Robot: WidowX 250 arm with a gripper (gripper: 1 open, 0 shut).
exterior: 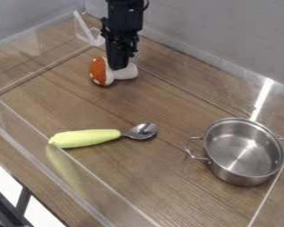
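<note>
My black gripper [120,60] hangs at the top centre of the camera view, its tips just over an orange-and-white object [100,73] that lies near the back wall; whether anything is between its fingers is hidden. A metal spoon with a thick pale green handle [82,138] lies at the lower left. A steel pot [243,152] with two handles stands on the right.
The wooden table [169,97] is clear in the middle. Clear walls border it at the back and left, and a clear corner bracket stands at the back left.
</note>
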